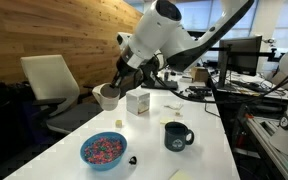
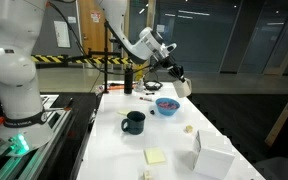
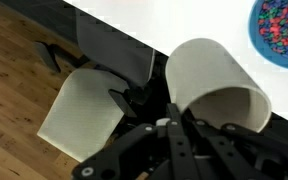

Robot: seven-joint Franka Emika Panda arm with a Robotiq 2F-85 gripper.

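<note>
My gripper is shut on the rim of a white cup (image 3: 209,72), its opening toward the wrist camera. In exterior view 1 the cup (image 1: 107,97) hangs in the air above the table's left edge, beyond a blue bowl (image 1: 103,162). Red and blue small pieces fill that bowl, which also shows at the right of the wrist view. Exterior view 2 has the cup (image 2: 184,88) just beside and above the bowl (image 2: 168,112), toward the table's edge.
A black mug (image 1: 177,137) stands right of the bowl, and a white box (image 1: 138,102) sits behind it. Small yellowish blocks (image 1: 119,123) and a dark round item (image 1: 133,160) lie about. An office chair (image 1: 52,85) is beyond the table's edge. The front left of the table holds the blue bowl.
</note>
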